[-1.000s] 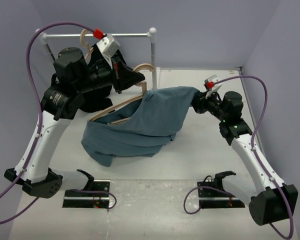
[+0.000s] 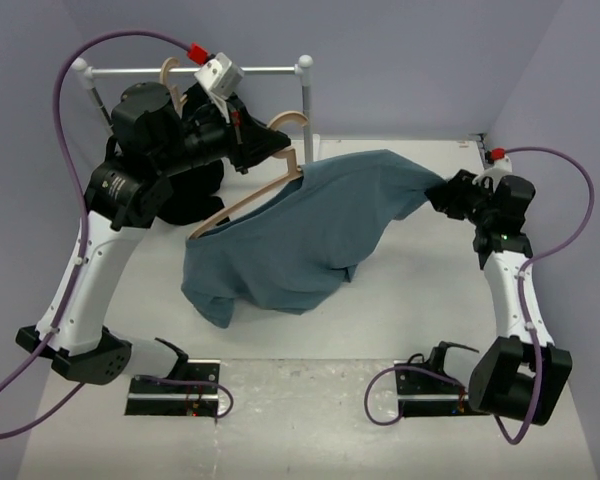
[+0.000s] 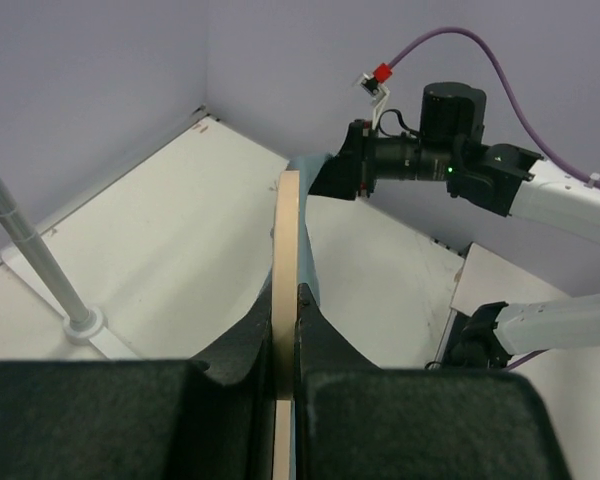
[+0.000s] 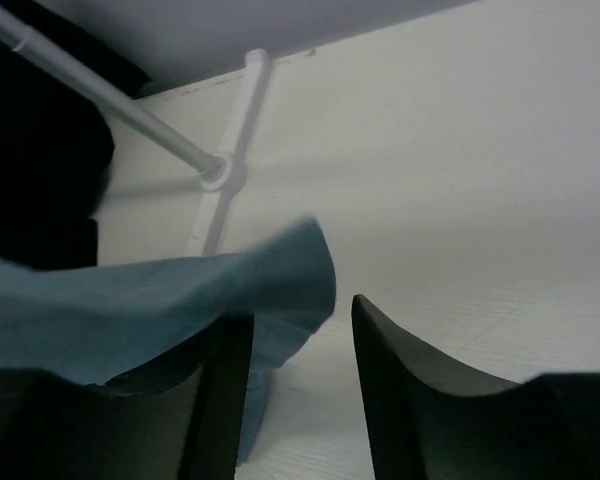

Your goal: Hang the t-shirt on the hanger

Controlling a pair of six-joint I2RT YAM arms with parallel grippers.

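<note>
My left gripper (image 2: 282, 143) is shut on the wooden hanger (image 3: 285, 270), just below its hook. The blue-grey t-shirt (image 2: 290, 240) hangs on the hanger, whose right arm end is hidden under the cloth. To the left the wooden bar (image 2: 242, 206) is bare along the neckline. A stretch of shirt reaches right to my right gripper (image 2: 435, 193). In the right wrist view that gripper's fingers (image 4: 385, 390) stand apart, and the blurred shirt edge (image 4: 305, 275) lies over the left finger and into the gap, not pinched.
Behind the left arm a white rack (image 2: 270, 71) carries another wooden hanger (image 2: 169, 72) with a black garment (image 2: 195, 195). White table surface (image 2: 420, 275) is clear at the right and in front of the shirt.
My right gripper has moved right, drawing the shirt's right part out straight, and its fingers now stand apart. The cloth now covers the hanger's right side. The left gripper has shifted only slightly.
</note>
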